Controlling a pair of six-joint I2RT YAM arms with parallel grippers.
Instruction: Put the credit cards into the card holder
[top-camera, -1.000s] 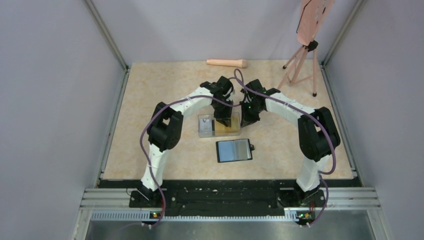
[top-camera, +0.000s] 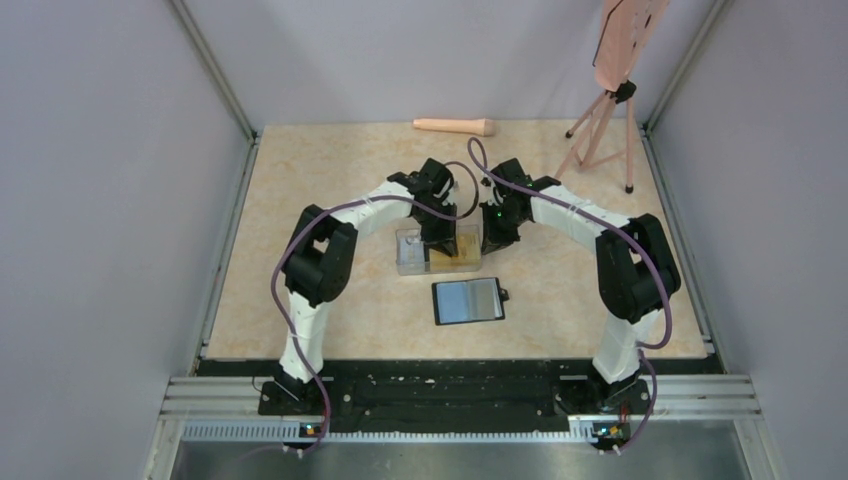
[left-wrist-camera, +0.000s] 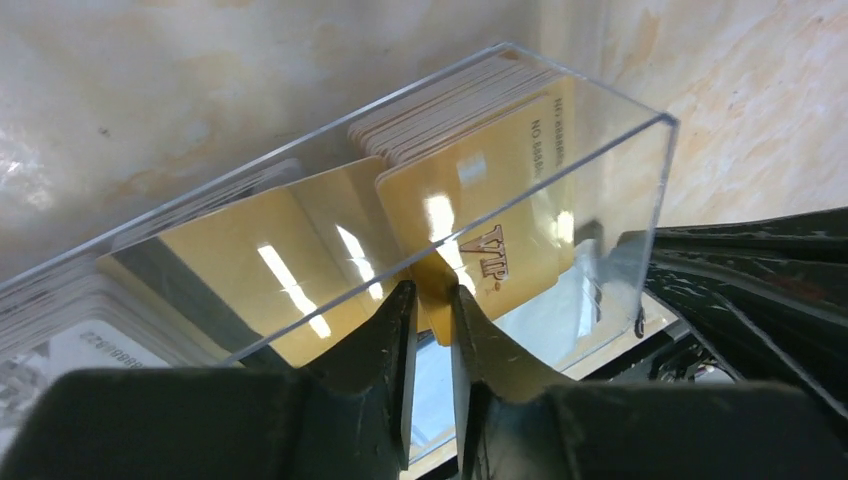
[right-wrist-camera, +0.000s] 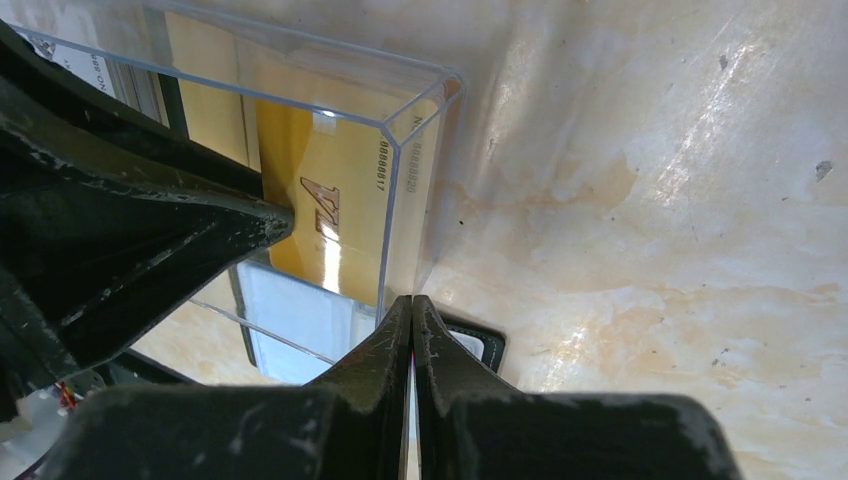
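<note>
Gold cards (left-wrist-camera: 490, 215) stand stacked at the right end of a clear box (top-camera: 410, 270); other gold cards (left-wrist-camera: 265, 235) lean beside them. My left gripper reaches into the box, slightly open, its fingertips on either side of the front gold card's lower left corner. A firm hold does not show. Outside the box's right end wall, my right gripper is shut with nothing visible between its fingers. The card holder (top-camera: 468, 301), dark-edged with pale blue and grey sleeves, lies open in front of the box.
White cards (left-wrist-camera: 95, 340) fill the box's left end. A pink microphone-shaped object (top-camera: 453, 126) lies at the table's back edge, and a pink tripod (top-camera: 603, 125) stands at back right. Clear tabletop surrounds the holder. The two grippers are close together.
My left gripper has shifted slightly left and toward the front over the box. The right arm, box and holder have stayed in place.
</note>
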